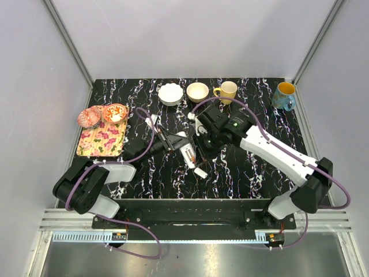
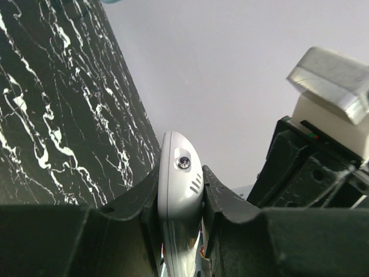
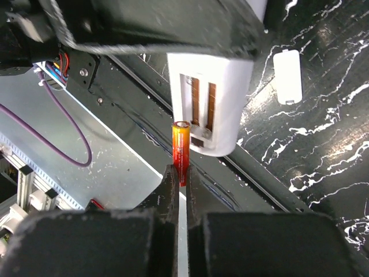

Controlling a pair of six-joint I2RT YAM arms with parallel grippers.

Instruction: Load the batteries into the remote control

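The white remote control [image 1: 188, 153] is clamped in my left gripper, raised above the table and tilted. Seen from the right wrist, the remote [image 3: 230, 109] has its battery bay [image 3: 202, 107] open, with brownish strips and no battery visible inside. My right gripper is shut on an orange battery [image 3: 180, 147]. The battery's free end overlaps the lower left edge of the bay in that view; whether it touches cannot be told. On the table lies the white battery cover [image 3: 287, 77], also in the top view just below the remote.
My left gripper's dark finger [image 3: 161, 26] crosses close above the remote in the right wrist view. Bowls [image 1: 171, 94] and a yellow mug [image 1: 226, 91] stand at the back. A blue mug [image 1: 283, 96] is far right. The front right tabletop is clear.
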